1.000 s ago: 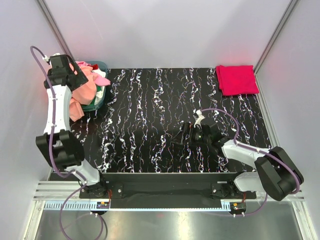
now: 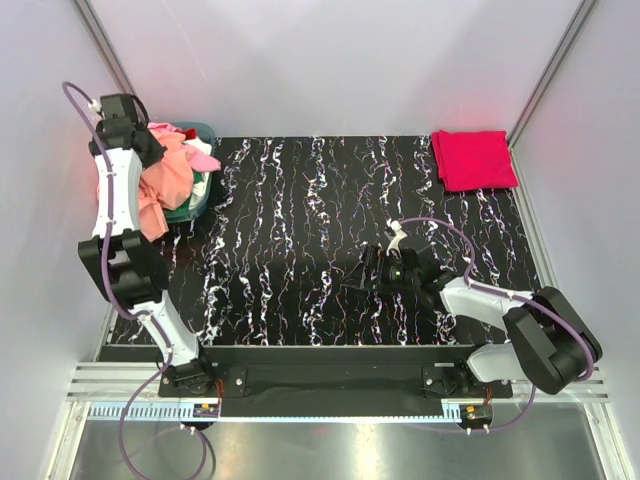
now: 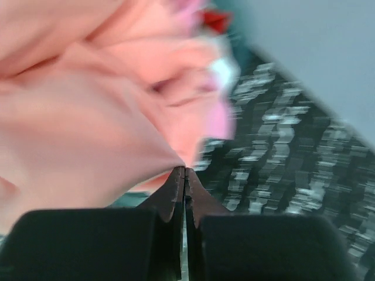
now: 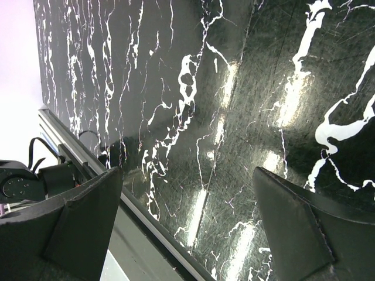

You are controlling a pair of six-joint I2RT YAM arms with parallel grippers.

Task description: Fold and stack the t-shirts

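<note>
A peach t-shirt (image 2: 168, 178) lies bunched over a green basket (image 2: 209, 142) at the back left, one end draping over the front rim. My left gripper (image 2: 152, 152) is over it. In the left wrist view, the fingertips of my left gripper meet at a corner of the peach cloth (image 3: 94, 134), which stretches taut to them; they are shut on it. Over bare table at centre right, my right gripper (image 2: 368, 268) stands open; only marbled surface shows between its fingers. A folded red t-shirt (image 2: 474, 160) lies flat at the back right.
Pink (image 2: 203, 160), red and white cloth also shows in the basket. The dark marbled table (image 2: 290, 220) is bare through its middle. Walls close in the left, back and right sides.
My left gripper has shifted toward the back over the basket, and its arm has changed posture, reaching further back. The right arm has barely moved, and the folded red shirt is unchanged.
</note>
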